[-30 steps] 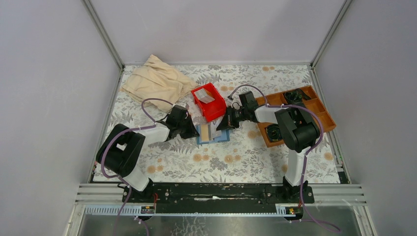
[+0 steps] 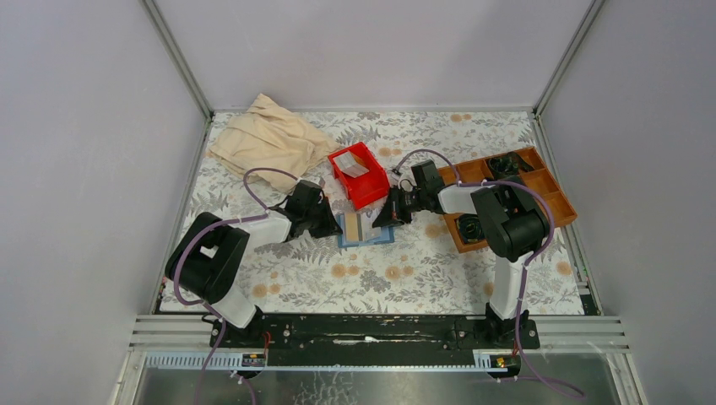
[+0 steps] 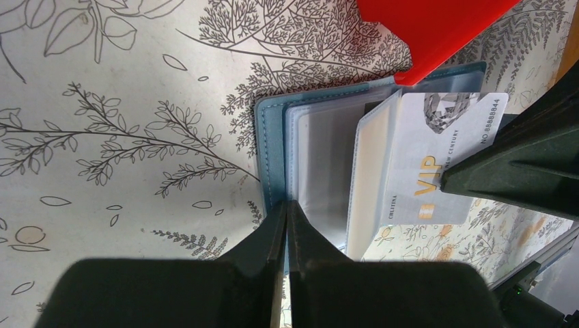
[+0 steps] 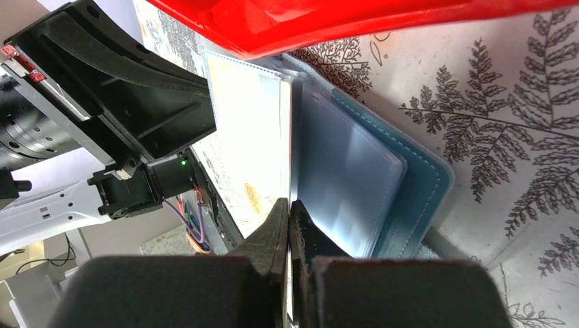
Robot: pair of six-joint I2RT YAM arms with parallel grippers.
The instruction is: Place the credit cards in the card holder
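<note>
The blue card holder [image 2: 366, 239] lies open at the middle of the table. My left gripper is shut on the holder's left edge. A silver VIP card [image 3: 430, 137] rests over the holder's raised inner sleeve [image 3: 365, 171], on the right in the left wrist view. My right gripper is shut at that sleeve and card edge; whether anything is between its fingertips is hard to tell. In the left wrist view, a finger of it lies over the VIP card.
A red tray [image 2: 363, 186] with a pale card inside stands just behind the holder. A beige cloth [image 2: 266, 139] lies at the back left. An orange compartment box [image 2: 549, 190] sits at the right, under the right arm. The front table area is clear.
The right gripper has moved very slightly over the holder; otherwise nothing visibly differs.
</note>
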